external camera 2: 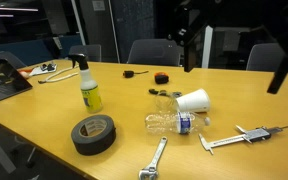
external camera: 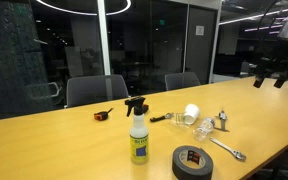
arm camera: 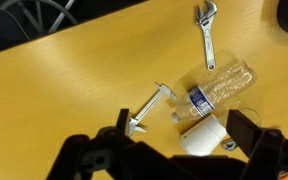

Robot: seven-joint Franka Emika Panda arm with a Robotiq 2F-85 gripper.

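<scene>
My gripper hangs above the table with its black fingers spread wide open and nothing between them. In the wrist view, a silver caliper [arm camera: 150, 107] lies just ahead of the fingertips. A clear plastic bottle [arm camera: 226, 84] with a blue and white label rests on its side to the right. Beside it a white cup [arm camera: 203, 135] lies tipped over. An adjustable wrench [arm camera: 207, 30] is farther off at the top. Exterior view 2 has the gripper [external camera 2: 231, 80] high above the caliper [external camera 2: 246, 138], apart from the table.
A yellow spray bottle [external camera 2: 91, 95] stands upright, with a roll of black tape [external camera 2: 93, 138] lying in front of it. A small tape measure [external camera: 102, 115] sits toward the chairs. Some laptop and cables are at the far left in exterior view 2. The table's right part [external camera: 269, 105] has the caliper on it.
</scene>
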